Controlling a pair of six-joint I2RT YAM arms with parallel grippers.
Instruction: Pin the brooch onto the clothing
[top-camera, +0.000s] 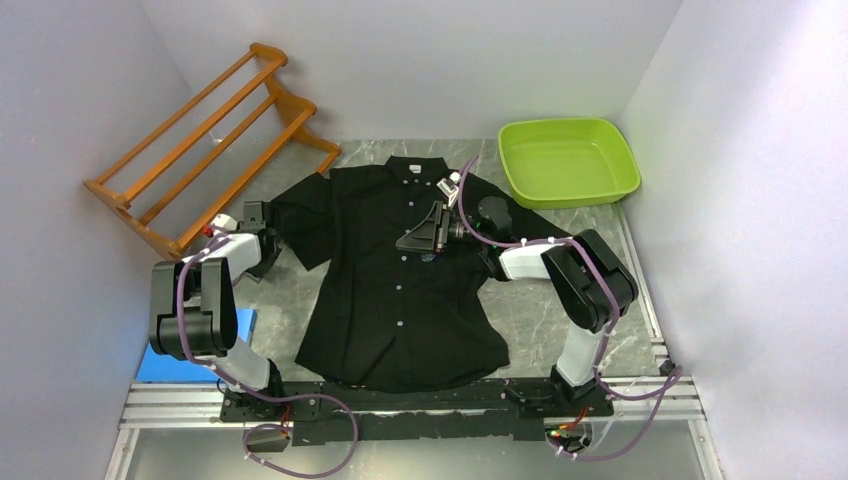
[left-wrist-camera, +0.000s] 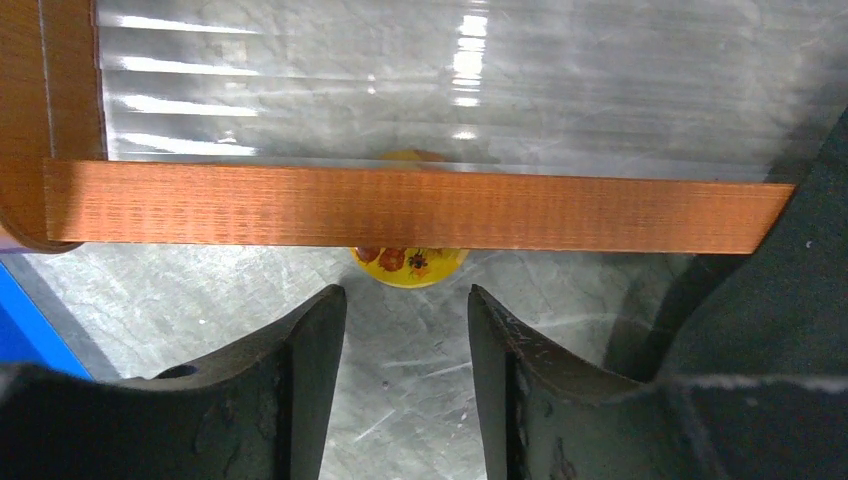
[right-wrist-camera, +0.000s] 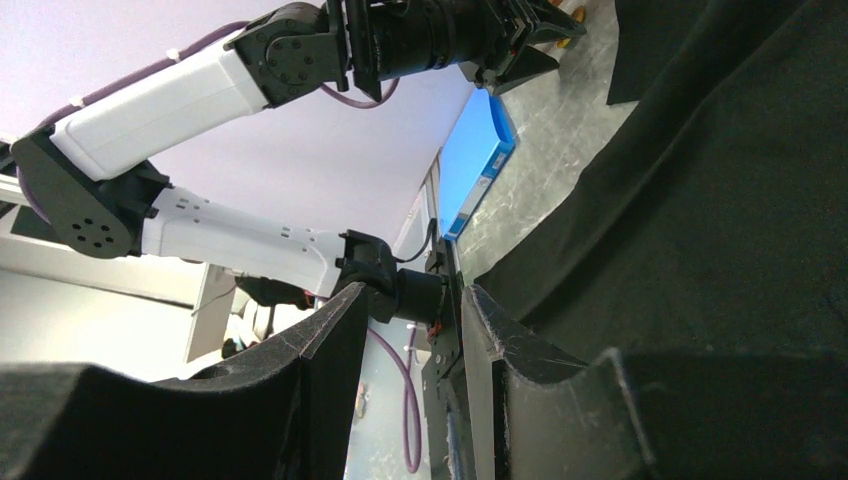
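In the left wrist view, a round yellow piece with reddish spots (left-wrist-camera: 410, 272), which looks like the brooch, lies low behind a wooden bar. The bar hides its middle. Just short of it, my left gripper stands partly open, its fingertips apart with nothing between them. The black button-up shirt (top-camera: 375, 320) is spread flat across the table. Over its chest, my right gripper is also partly open and empty.
A leaning wooden rack (top-camera: 190, 150) with clear ribbed panels stands close to the left gripper, its bar (left-wrist-camera: 560, 212) crossing over the yellow piece. A green basin (top-camera: 620, 185) sits at back right, a blue folder (top-camera: 180, 368) at front left.
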